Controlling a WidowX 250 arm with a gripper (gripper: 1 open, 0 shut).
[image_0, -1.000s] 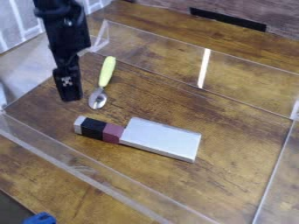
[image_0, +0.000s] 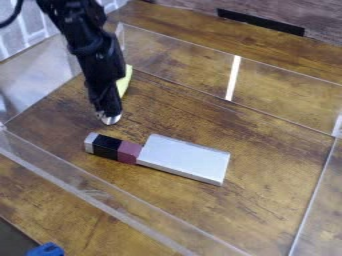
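Observation:
My black gripper (image_0: 107, 108) is down at the spoon in the left half of the clear-walled area, its tip over the silver bowl end, so the spoon (image_0: 126, 78) is partly hidden, with its pale yellow-green handle showing behind the arm. The gripper looks shut; whether anything sits between its fingers is hard to tell. Below it lies a cleaver-like tool (image_0: 182, 158) with a silver blade and a black and maroon handle.
Clear plastic walls border the wooden surface (image_0: 267, 130), whose right and back parts are free. A blue object (image_0: 46, 249) is at the bottom-left corner, outside the walls.
The gripper has moved right from the left of the spoon onto it, now covering much of it. The cleaver-like tool has stayed put.

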